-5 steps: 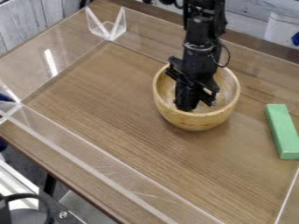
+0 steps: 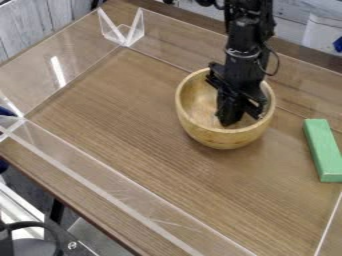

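A large tan bowl [image 2: 202, 124] stands on the wooden table at the centre right. The black robot arm comes down from the top, and its gripper [image 2: 227, 112] is inside the bowl, over its right part. The fingers are dark and partly hidden by the bowl and each other; the gripper looks shut, and I cannot make out anything between the fingertips.
A green block [image 2: 322, 150] lies at the right edge of the wooden table. A clear V-shaped piece stands at the top left. The left and front of the table are clear. Dark cables show at the lower left.
The gripper has shifted a little to the right inside the bowl since about a second ago.
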